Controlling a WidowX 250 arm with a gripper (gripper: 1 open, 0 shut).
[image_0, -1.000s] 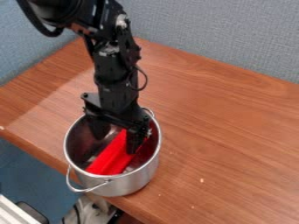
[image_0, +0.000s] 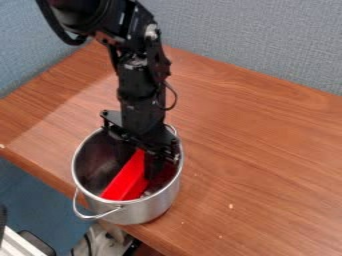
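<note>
A metal pot (image_0: 154, 208) with wire handles stands near the left front edge of the wooden table. A red object (image_0: 124, 180) lies inside it, leaning along the pot's interior. My black gripper (image_0: 150, 160) reaches down from above into the pot, beside the red object at its upper right. Its fingertips are dark and partly hidden, so I cannot tell whether they are open, shut or holding anything.
The wooden table (image_0: 261, 160) is clear to the right and behind the pot. Grey-blue walls bound the back and left. The table's edge runs just left of the pot, with a blue floor below.
The gripper has shifted slightly within the pot, and less of the red object's right part shows than a second ago. The pot has stayed about in place.
</note>
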